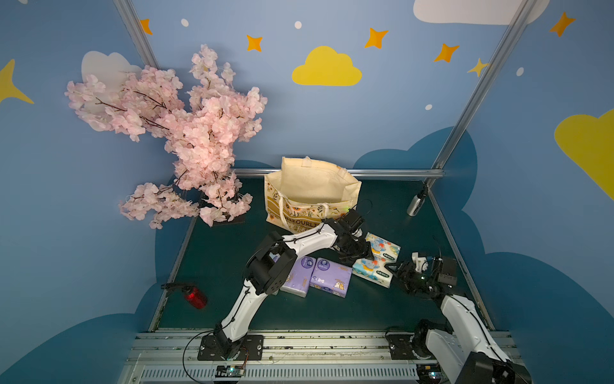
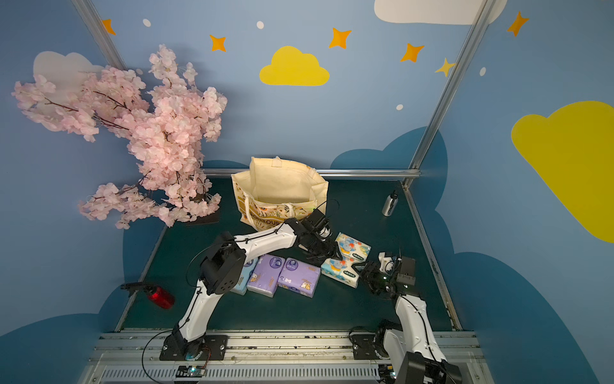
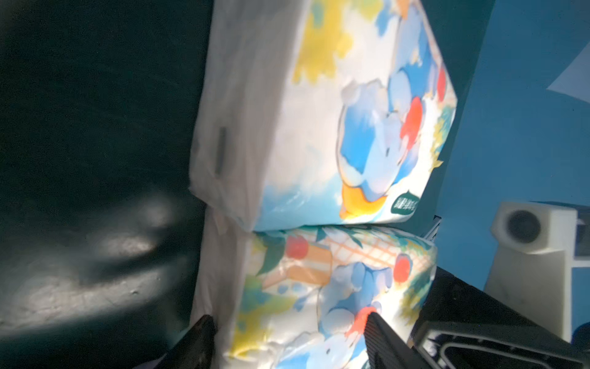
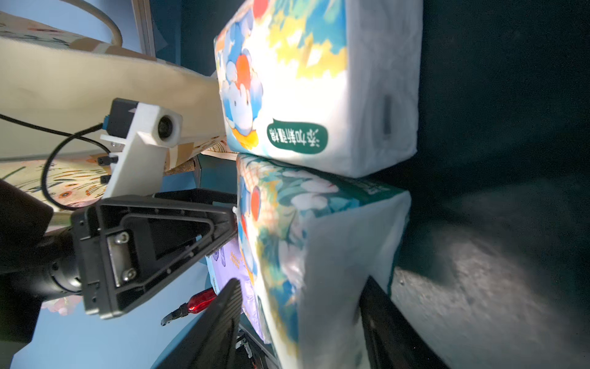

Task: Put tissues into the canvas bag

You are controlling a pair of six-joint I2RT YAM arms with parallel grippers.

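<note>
The canvas bag [image 1: 310,192] stands upright and open at the back centre. In front of it lie two floral tissue packs [image 1: 377,246] [image 1: 372,274], touching, and purple packs [image 1: 330,276] further left. My left gripper is shut on the nearer floral tissue pack, fingers either side of it in the left wrist view. My right gripper reaches from the right to a floral pack, part open with its fingers around the pack's end; whether they grip it is unclear.
A silver bottle [image 1: 415,204] stands at back right, a red spray bottle [image 1: 195,296] at front left. Pink blossom branches [image 1: 192,134] fill the back left. A blue pack [image 2: 243,281] is partly behind the left arm.
</note>
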